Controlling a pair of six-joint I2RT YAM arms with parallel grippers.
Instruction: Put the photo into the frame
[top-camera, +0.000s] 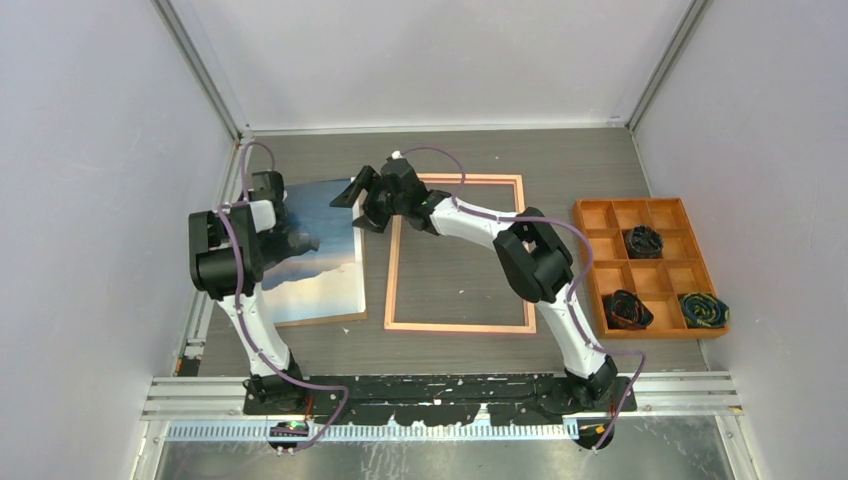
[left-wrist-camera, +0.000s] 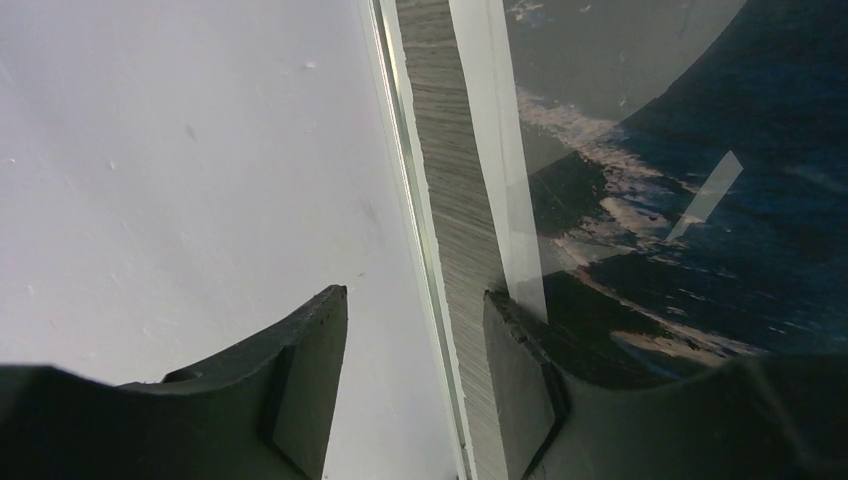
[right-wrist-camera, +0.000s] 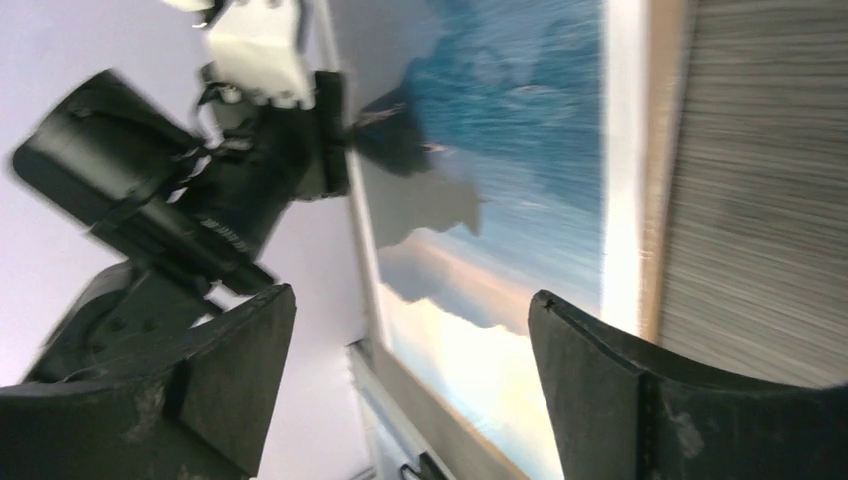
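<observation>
The photo (top-camera: 325, 290), a blue sky over pale ground with a white border, lies on a wooden-edged backing (right-wrist-camera: 655, 200) at the left of the table. At its left edge, my left gripper is part open, one finger on the wall side and the other against the photo's pale border (left-wrist-camera: 500, 150). My right gripper stands open above the photo's right edge, nothing between its fingers. Right of the photo rests the empty wooden frame (top-camera: 460, 328); the right arm hides part of its upper left side.
A wooden compartment tray (top-camera: 592, 215) holding several dark coiled items stands at the far right. The left wall (left-wrist-camera: 200, 200) is close to my left gripper. Bare table (top-camera: 590, 160) shows behind the frame.
</observation>
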